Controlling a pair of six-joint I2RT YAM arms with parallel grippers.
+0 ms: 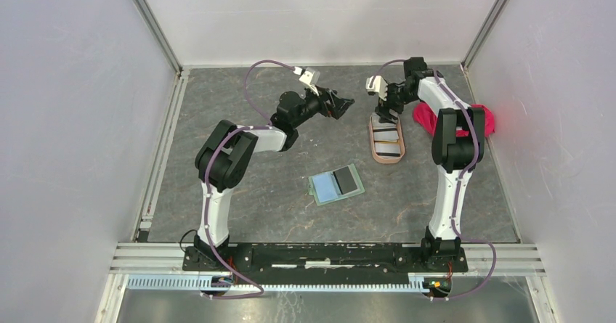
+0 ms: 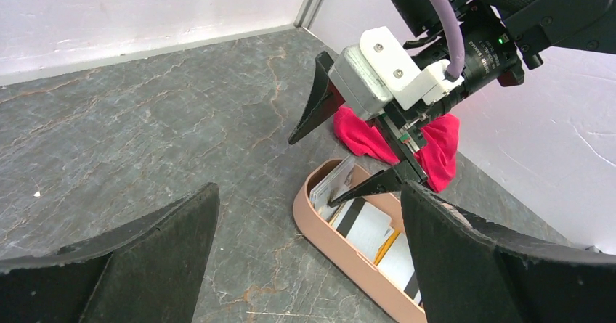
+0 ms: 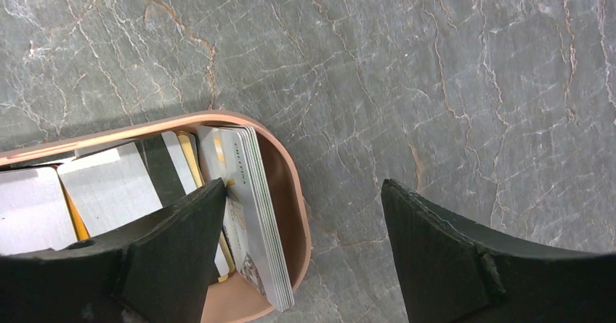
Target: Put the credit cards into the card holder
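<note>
Several cards stand on edge as a tilted stack (image 3: 247, 192) at one end of the salmon-pink box (image 3: 299, 218). More cards (image 3: 120, 181) lie slanted behind it in the same box. My right gripper is open over that end; one finger (image 3: 192, 229) reaches into the box against the stack, the other is outside the wall. In the top view the green-edged card holder (image 1: 338, 203) lies flat at the front middle, showing a light blue and a dark panel. My left gripper hangs open left of the box, nothing between its fingers.
A red cloth (image 1: 479, 121) lies bunched right of the box, under the right arm. The grey table (image 1: 225, 218) is bare at the left and around the green-edged holder.
</note>
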